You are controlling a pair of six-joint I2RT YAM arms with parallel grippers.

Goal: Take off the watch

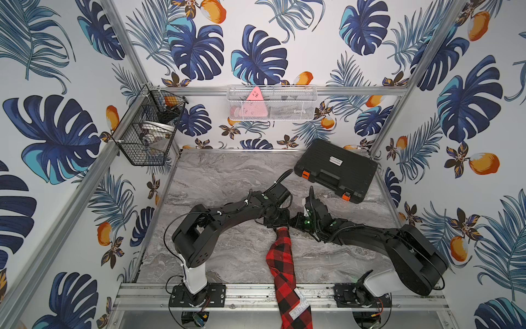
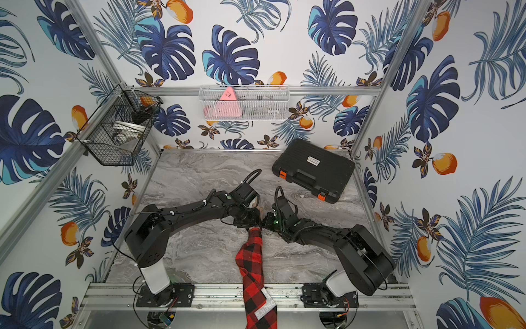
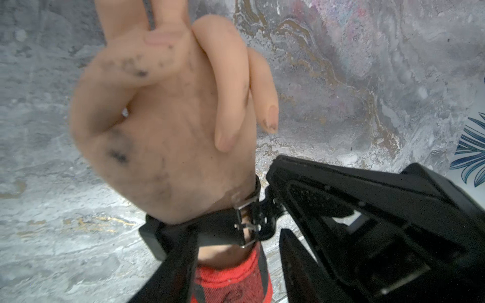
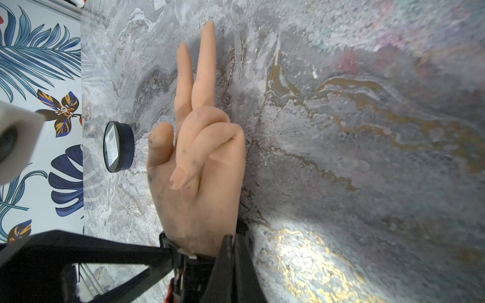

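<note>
A black watch [image 3: 212,229] is around the wrist of a beige model hand [image 3: 171,171] with a red-and-black checked sleeve [image 1: 282,260]. Its metal buckle [image 3: 246,222] faces up in the left wrist view. My left gripper stands open over the wrist, its fingers apart on either side of the strap and buckle. From the other side comes my right gripper, shut, beside the wrist. Its tip is close to the strap's loose end [image 3: 270,217] by the buckle; whether any strap is pinched cannot be made out. In the top views the arms mostly cover the hand.
A black case [image 1: 337,170] with orange latches lies at the back right of the table. A wire basket [image 1: 150,131] hangs at the left, and a white mesh basket [image 1: 293,107] on the back rail. The two grippers are very close together. Table space [image 1: 219,170] is clear at back left.
</note>
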